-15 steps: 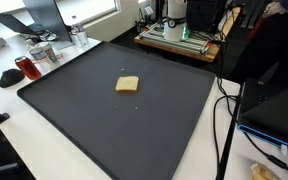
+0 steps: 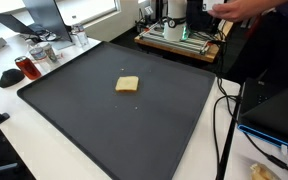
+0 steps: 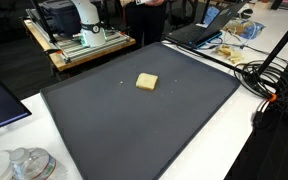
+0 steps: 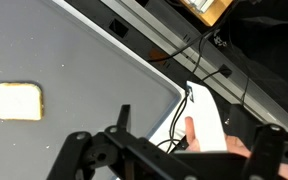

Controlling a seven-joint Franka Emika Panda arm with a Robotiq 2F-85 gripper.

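A square slice of bread [image 2: 127, 83] lies flat on the dark grey mat [image 2: 84, 110]. In the exterior views the bread [image 3: 147, 81] is on the far half of the mat, and in the wrist view the bread [image 4: 18, 101] sits at far left, well away from my gripper. My fingers stand wide apart, so the gripper is open. Below and between them shows a white flat item [image 4: 204, 118], held by a person's hand [image 4: 242, 150]. Whether that item touches my fingers is hidden. The exterior views do not show my fingertips clearly.
Several cans and jars [image 2: 42, 54] and a red-and-black item [image 2: 28, 69] stand beyond the mat's left edge. A laptop [image 2: 274, 120] and loose cables [image 2: 222, 120] lie on the right. Most of the mat is bare.
A person's hand has come in from the right with the white item and moved toward the upper right, near the arm's side. The bread has not moved.
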